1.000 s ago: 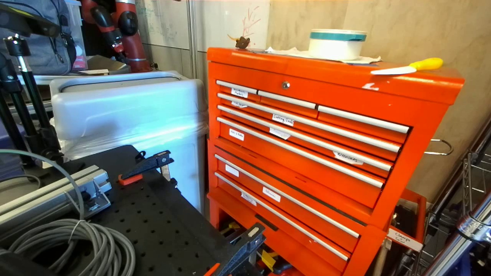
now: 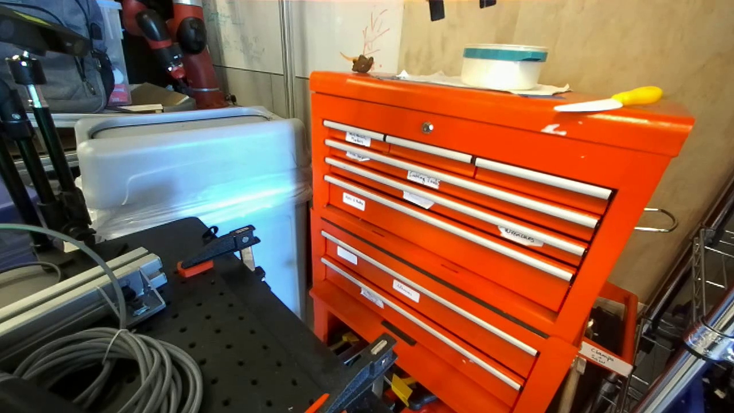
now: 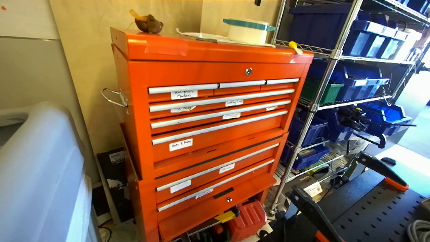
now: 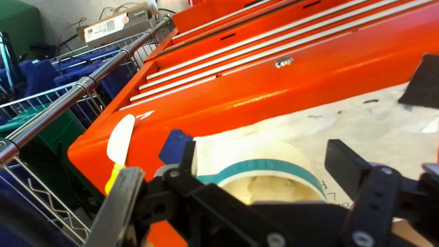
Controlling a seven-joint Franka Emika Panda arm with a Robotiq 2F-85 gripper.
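My gripper is open, with nothing held between its fingers; only its dark fingertips (image 2: 437,10) show at the top edge of exterior view 1, above the red tool chest (image 2: 440,88). A round white tub with a teal rim band (image 2: 502,69) stands on the chest's top, lower than the fingertips. In the wrist view this tub (image 4: 269,165) appears between the fingers, its lower part hidden by the gripper. A spatula-like knife with white blade and yellow handle (image 2: 636,96) lies near the chest's right end.
Under the tub lies a pale sheet (image 4: 362,119), with blue tape (image 4: 176,144) near its corner. A dark brown lumpy object with an orange part (image 3: 149,24) sits at the chest's other end. Wire shelving with blue bins (image 3: 334,54) stands alongside.
The dark fingertips have come into exterior view 1 from its top edge, above the chest. The tub, knife and chest have not moved.
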